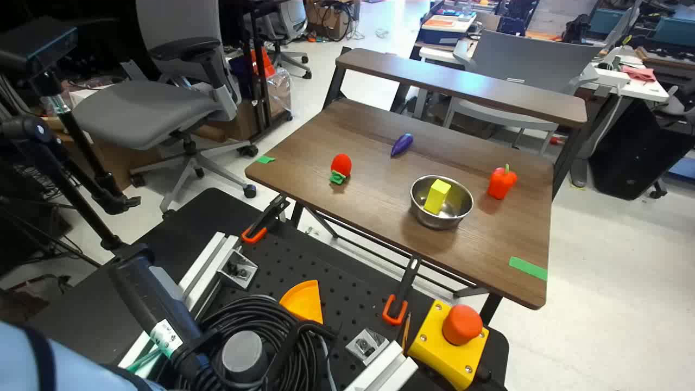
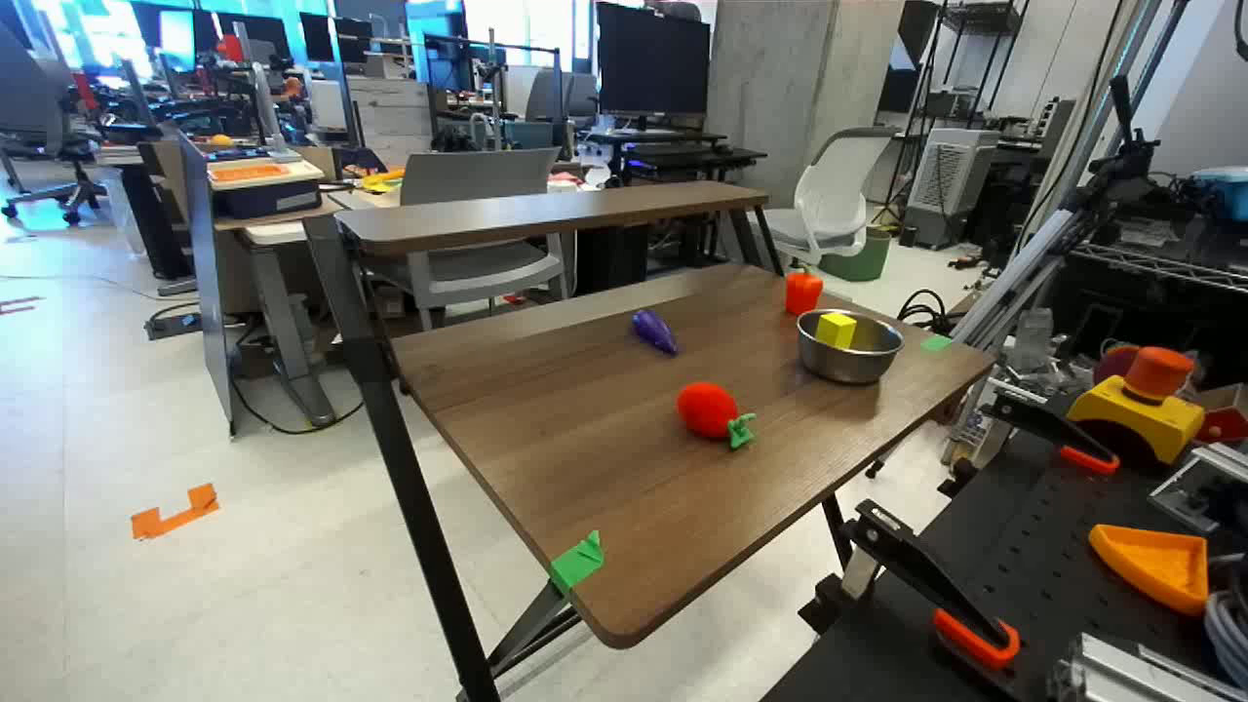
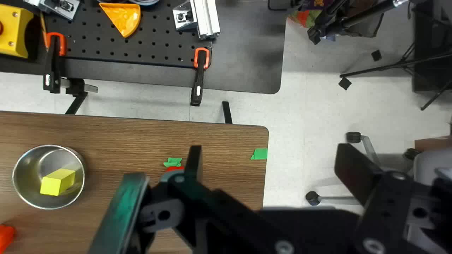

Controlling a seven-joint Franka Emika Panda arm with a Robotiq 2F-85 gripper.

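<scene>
In the wrist view my gripper is open, its black fingers spread wide and nothing between them. Both exterior views leave it out. A yellow block (image 1: pixel 437 196) sits inside a metal bowl (image 1: pixel 457 214) on the brown table (image 1: pixel 384 195). An orange-red pepper (image 1: pixel 501 182) stands beside the bowl. Toward the table's other end lie a purple eggplant (image 1: pixel 402 144) and a red vegetable (image 1: pixel 341 164) with a green top. From the wrist, the red vegetable's green leaves (image 3: pixel 172 162) show next to one finger, which hides most of its body; the eggplant is out of sight.
A raised shelf (image 1: pixel 462 84) runs along the table's far side. Clamps (image 1: pixel 402 292), an orange wedge (image 1: pixel 303 300) and a yellow box with a red button (image 1: pixel 450 342) are on the black bench. Green tape (image 1: pixel 528 267) marks table corners. Bare tabletop separates the objects.
</scene>
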